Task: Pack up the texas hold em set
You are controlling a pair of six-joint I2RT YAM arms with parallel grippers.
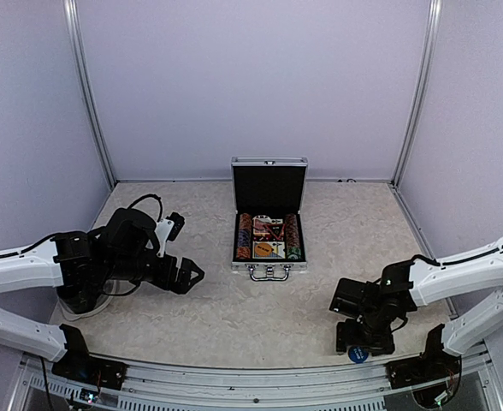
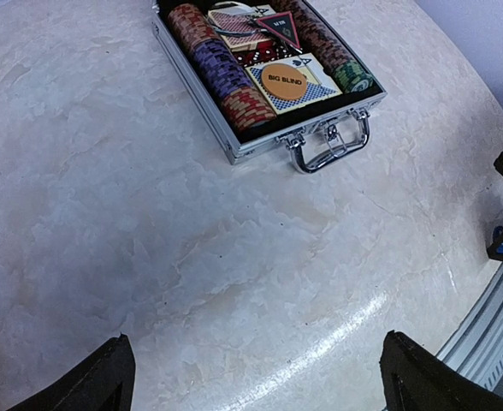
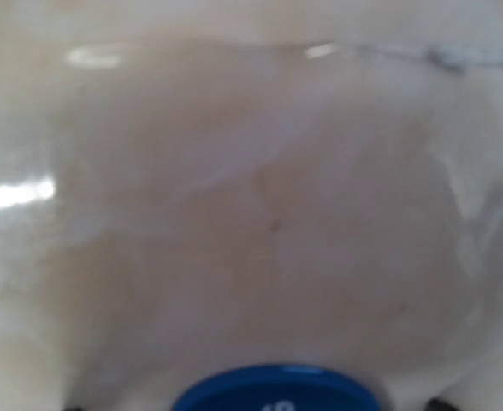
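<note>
An open aluminium case point(image 1: 269, 265) at the table's middle holds poker chips point(image 2: 241, 110), cards and an orange BIG BLIND button point(image 2: 283, 80). A round blue button point(image 1: 358, 354) lies at the front right edge; the right wrist view shows its rim point(image 3: 276, 385) at the bottom. My right gripper point(image 1: 361, 342) is down over it; how far its fingers are apart is hard to see. My left gripper stands open above bare table, left of and in front of the case.
The tabletop point(image 1: 294, 317) is clear between the arms. A pale dish-like object sits under the left arm. Walls close the sides and back; a metal rail runs along the front.
</note>
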